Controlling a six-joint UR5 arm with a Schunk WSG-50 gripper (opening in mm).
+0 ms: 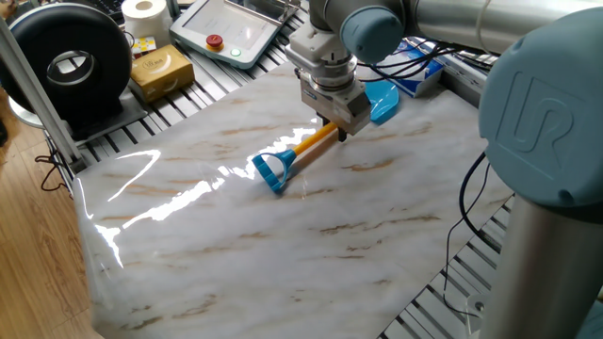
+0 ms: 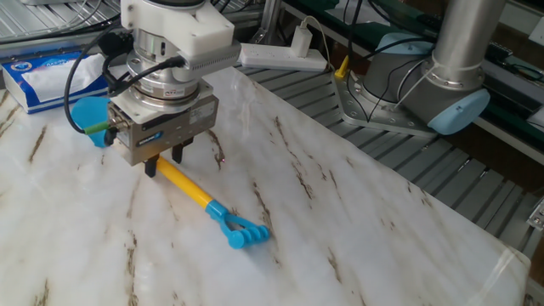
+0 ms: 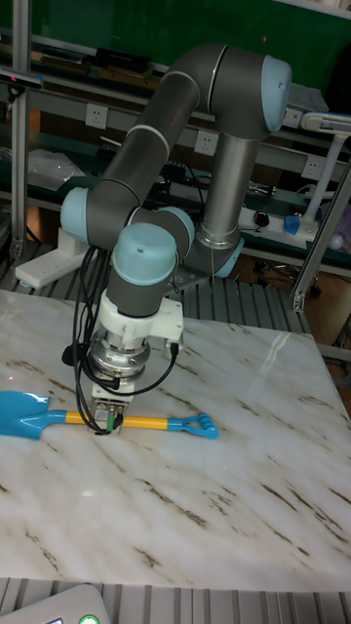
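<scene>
A toy shovel with a yellow shaft (image 1: 317,139), a blue D-shaped handle (image 1: 273,170) and a blue blade (image 1: 382,102) lies on the marble-patterned table. My gripper (image 2: 164,161) points down over the shaft, open. Its two dark fingers (image 2: 150,167) stand apart, one on each side of the yellow shaft. In exterior view 3 the gripper (image 3: 107,426) covers the shaft's middle, with the blade (image 3: 20,414) to its left and the handle (image 3: 197,426) to its right. Whether the fingers touch the shaft or the tabletop I cannot tell.
A blue-and-white box (image 2: 55,81) stands behind the blade, close to the gripper. A teach pendant (image 1: 226,33), a brown box (image 1: 162,72) and a black spool (image 1: 71,66) sit beyond the table's edge. Most of the tabletop (image 1: 236,254) is bare.
</scene>
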